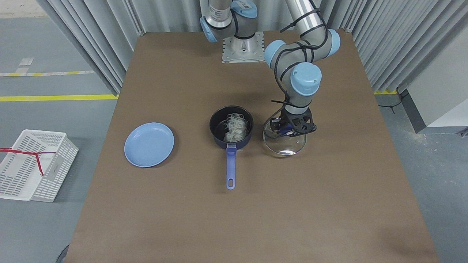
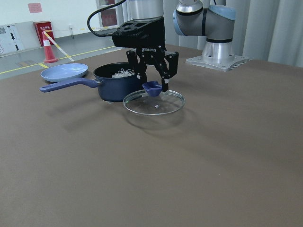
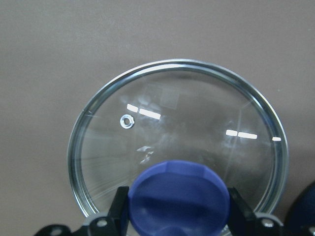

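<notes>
My gripper (image 2: 151, 80) is shut on the blue knob (image 3: 178, 196) of a round glass lid (image 1: 285, 149), which hangs just above the table, right of the pot in the front view and before it in the left view. The dark pot (image 1: 219, 118) has a long blue handle (image 1: 230, 168) and holds a pale stringy heap (image 1: 237, 128).
A blue plate (image 1: 149, 144) lies left of the pot on the brown table (image 1: 285, 210). The robot base (image 1: 241, 48) is at the back. A white basket (image 1: 52, 171) sits on the floor at the left. The table's front half is clear.
</notes>
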